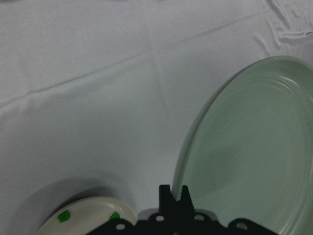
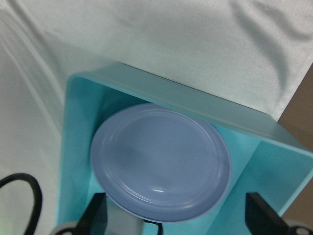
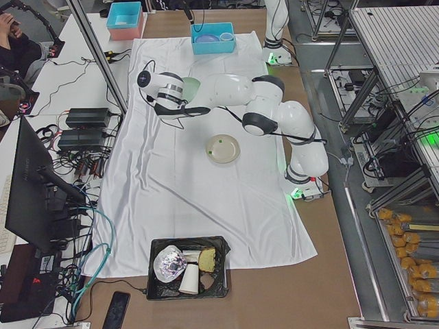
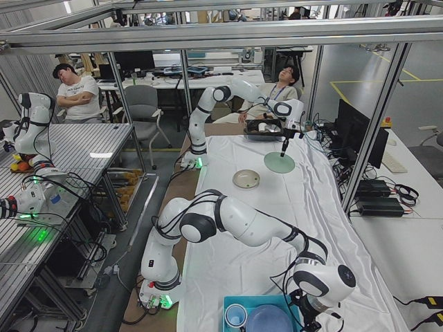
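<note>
My left gripper is shut on the rim of a green plate (image 1: 249,147), which is mostly hidden by the arm in the camera left view and shows whole in the camera right view (image 4: 279,164). A small beige plate (image 3: 223,149) with green pieces lies on the white cloth nearby. My right gripper stands open above the blue bin (image 2: 264,176), clear of a blue plate (image 2: 159,156) lying inside it.
A cup (image 4: 235,315) sits in the blue bin. A black tray (image 3: 158,288) with foil, bread and other items lies at the cloth's end. A monitor (image 3: 31,185) and cables line one side. The cloth's middle is largely clear.
</note>
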